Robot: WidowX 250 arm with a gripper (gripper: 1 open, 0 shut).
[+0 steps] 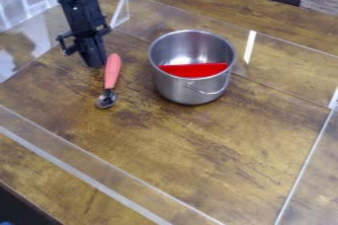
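Note:
A red-handled scoop with a metal head (113, 75) lies on the wooden table, handle pointing away from the camera. My gripper (93, 55) is at the upper left, just left of the handle's far end; it looks shut, and whether it touches the handle is unclear. A steel pot (193, 86) with a red object (193, 69) inside stands right of the scoop.
Clear panels line the table's edges at left and right. The front and right of the wooden surface (199, 160) are bare. A dark rail runs along the back right.

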